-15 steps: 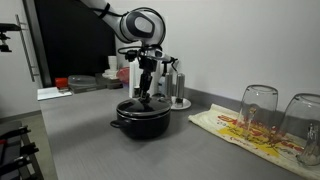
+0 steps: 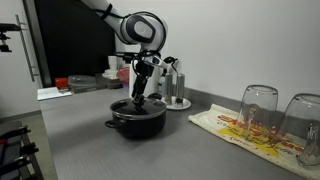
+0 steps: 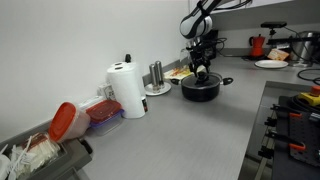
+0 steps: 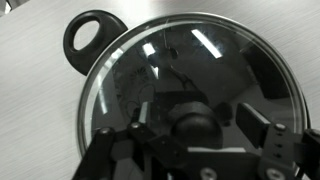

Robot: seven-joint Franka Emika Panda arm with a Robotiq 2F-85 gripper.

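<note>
A black pot (image 2: 138, 126) stands on the grey table with its glass lid (image 4: 160, 75) on top. In the wrist view the lid's dark round knob (image 4: 196, 128) sits between the fingers of my gripper, with a gap showing on either side. The gripper is open around the knob, pointing down. One side handle (image 4: 92, 42) of the pot shows at the upper left of the wrist view. From outside, the fingertips and knob are dark and hard to tell apart.
Two upturned glasses (image 2: 259, 107) stand on a patterned cloth (image 2: 225, 123) to the right. A white paper-towel roll (image 3: 126, 88) and two steel grinders on a small dish line the wall. The table before the pot is clear.
Compared with a second ago, the gripper is slightly lower and the lid looks lower and flatter on the pot. Little differs from a second ago.
</note>
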